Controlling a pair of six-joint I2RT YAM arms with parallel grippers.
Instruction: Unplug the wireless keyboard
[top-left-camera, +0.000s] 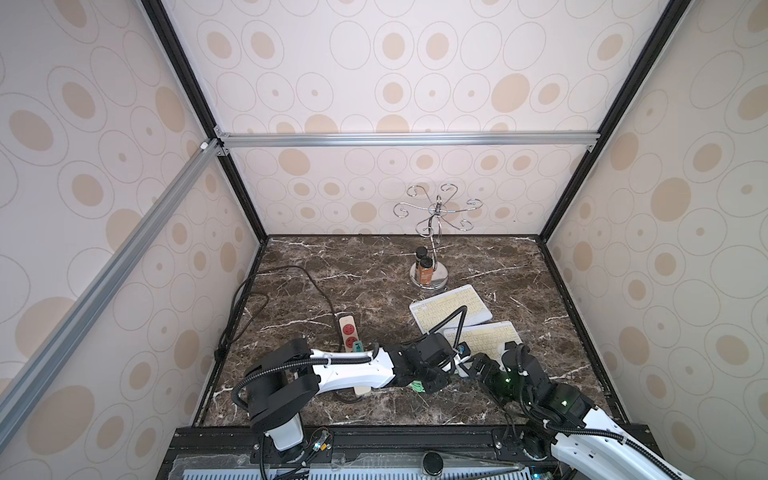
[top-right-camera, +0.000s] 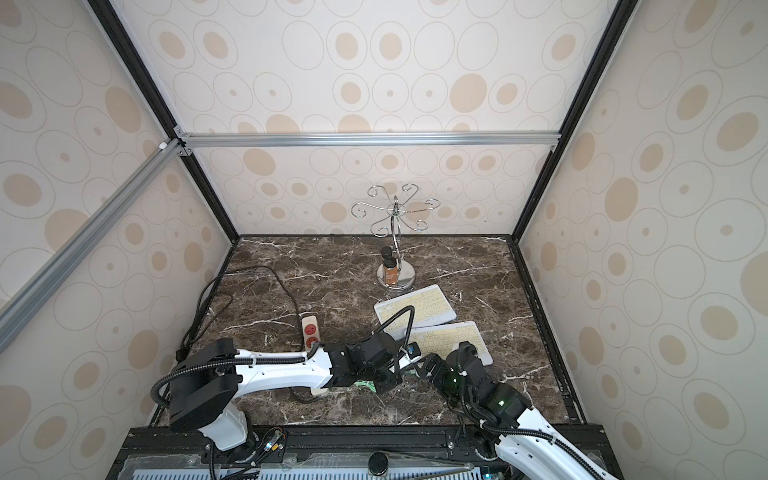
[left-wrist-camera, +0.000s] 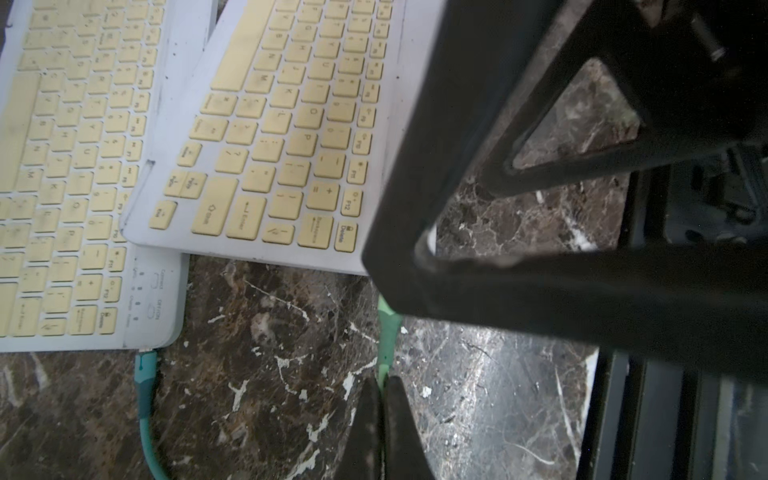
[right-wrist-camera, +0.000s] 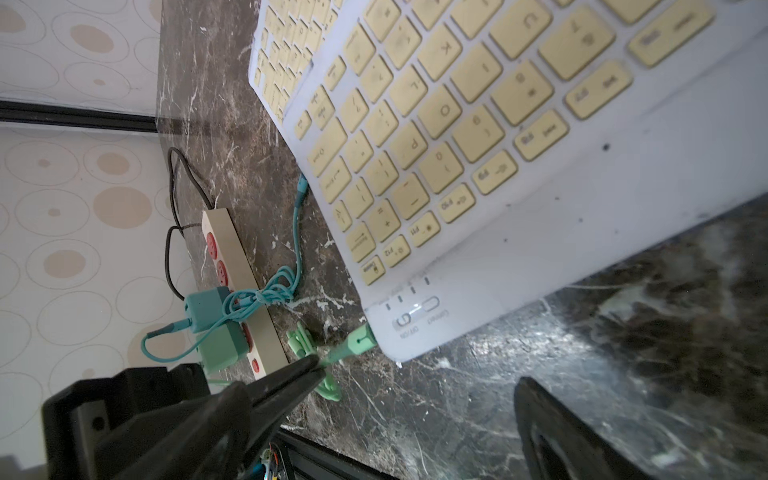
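The nearer white keyboard (left-wrist-camera: 276, 148) has cream keys and overlaps the farther keyboard (left-wrist-camera: 72, 200). A green cable plug (right-wrist-camera: 356, 342) meets the nearer keyboard's corner by its switch. How deep it sits cannot be told; in the left wrist view a black finger of my right gripper hides where they meet. Just behind the plug's head, my left gripper is shut on the green cable. My right gripper stands open over that corner, one finger (right-wrist-camera: 544, 416) beyond the keyboard's edge. A teal plug (left-wrist-camera: 145, 368) sits in the farther keyboard.
A power strip (right-wrist-camera: 240, 256) with teal and green adapters (right-wrist-camera: 217, 328) lies left, with coiled teal cable. Behind the keyboards stand small bottles (top-left-camera: 425, 268) and a metal scroll stand (top-left-camera: 436, 216). The back right and far right of the marble table (top-left-camera: 528, 264) are clear.
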